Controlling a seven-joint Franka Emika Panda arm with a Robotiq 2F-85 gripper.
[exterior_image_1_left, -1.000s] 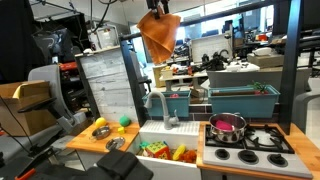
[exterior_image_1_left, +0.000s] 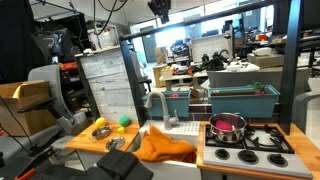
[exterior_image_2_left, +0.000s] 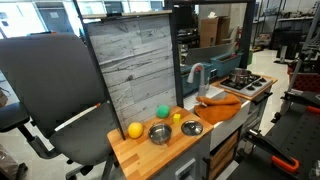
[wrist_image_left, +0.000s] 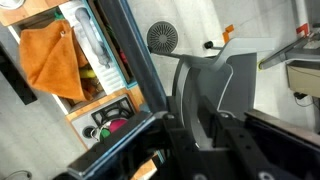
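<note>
An orange cloth (exterior_image_1_left: 165, 146) lies crumpled in the sink, hiding most of what is inside. The same cloth (exterior_image_2_left: 215, 110) shows small in exterior view 2. From above, the wrist view has the cloth (wrist_image_left: 55, 62) at the upper left, apart from the fingers. High over the counter, at the top edge of exterior view 1, hangs my gripper (exterior_image_1_left: 160, 14). Its dark fingers (wrist_image_left: 120, 145) stand apart at the bottom of the wrist view, with no cloth between them.
A pot (exterior_image_1_left: 227, 126) stands on the stove (exterior_image_1_left: 248, 150) to the right. The faucet (exterior_image_1_left: 158, 105) rises behind the sink basin. A yellow ball (exterior_image_2_left: 135, 130) and metal bowls (exterior_image_2_left: 160, 133) are on the left counter. A dark crossbar (exterior_image_1_left: 200, 21) runs near the gripper.
The orange cloth hung from my gripper about a second ago and now lies in the sink. Colourful items in the sink that showed before are now covered. The gripper remains high up.
</note>
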